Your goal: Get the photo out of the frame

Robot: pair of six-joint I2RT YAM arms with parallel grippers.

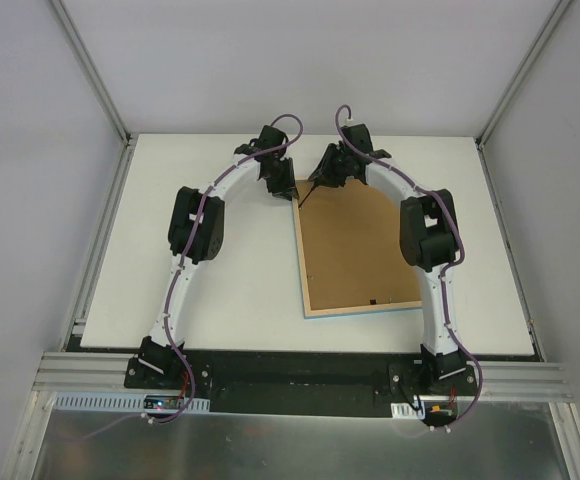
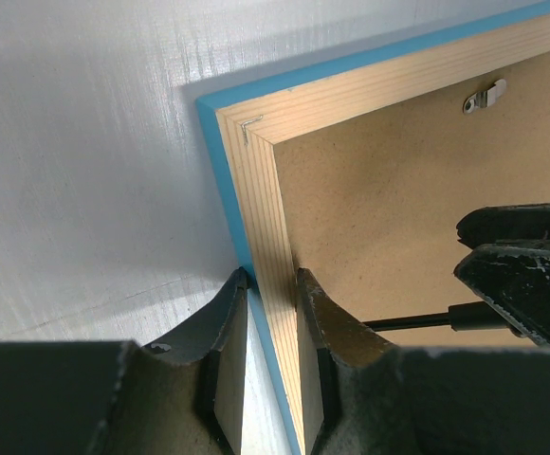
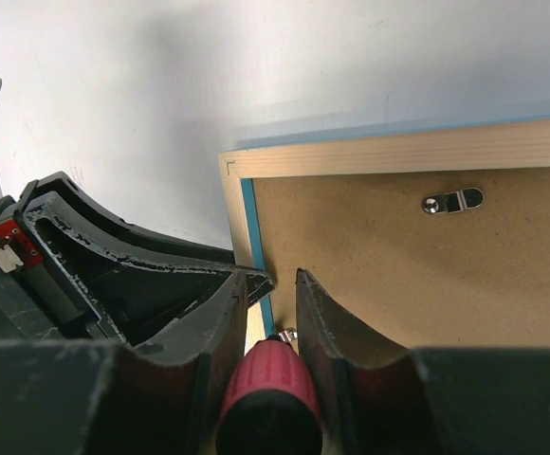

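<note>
Face down on the table lies the picture frame (image 1: 303,260), pale wood with a blue outer edge. Its brown backing board (image 1: 355,250) is in place, held by small metal tabs (image 3: 452,201). In the left wrist view my left gripper is shut on one wooden side, near a corner. My right gripper (image 1: 316,177) is shut on a screwdriver with a red and black handle (image 3: 270,393). The screwdriver's thin black shaft (image 2: 408,322) slants down toward that same side, close to a tab. The photo is not visible, and exact tip contact is hidden.
Both arms reach in over the far end of the frame, with the grippers close together. White table (image 1: 240,290) is bare to the left of the frame. The right forearm (image 1: 427,230) covers part of the frame's right side.
</note>
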